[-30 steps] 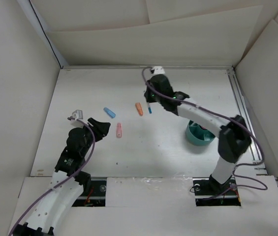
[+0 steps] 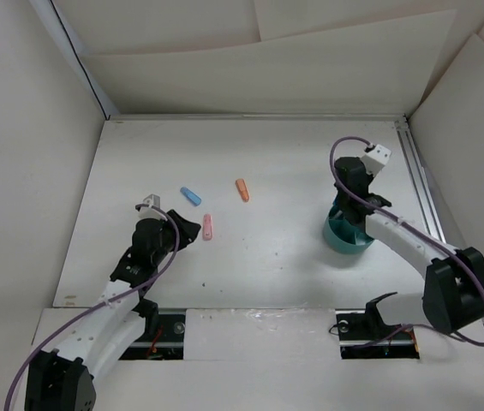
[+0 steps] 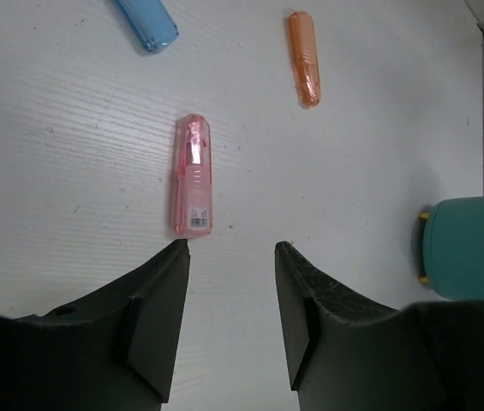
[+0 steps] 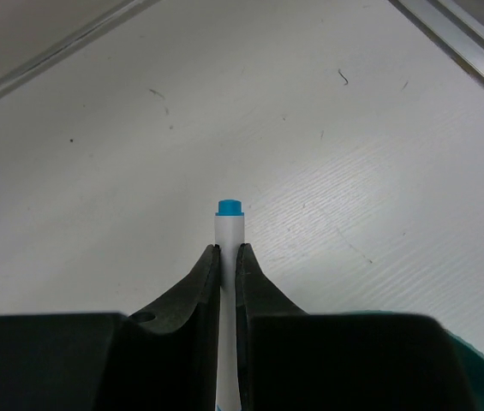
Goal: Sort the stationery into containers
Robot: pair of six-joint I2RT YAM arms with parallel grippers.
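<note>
My right gripper is shut on a white pen (image 4: 229, 229) with a blue cap, held over the teal container (image 2: 349, 242), which shows at the lower right of the right wrist view. My left gripper stands open just short of a pink stick-like item (image 3: 193, 175), with nothing between its fingers. An orange piece (image 3: 305, 60) and a blue piece (image 3: 147, 21) lie farther back on the white surface. The right arm hides much of the container's inside in the top view.
The middle and back of the white board (image 2: 276, 240) are largely clear. A metal rail (image 2: 421, 184) and white walls bound the workspace at the back and sides.
My right gripper has swung right with the pen from beside the orange piece to over the container. My left gripper has shifted slightly right, toward the pink item.
</note>
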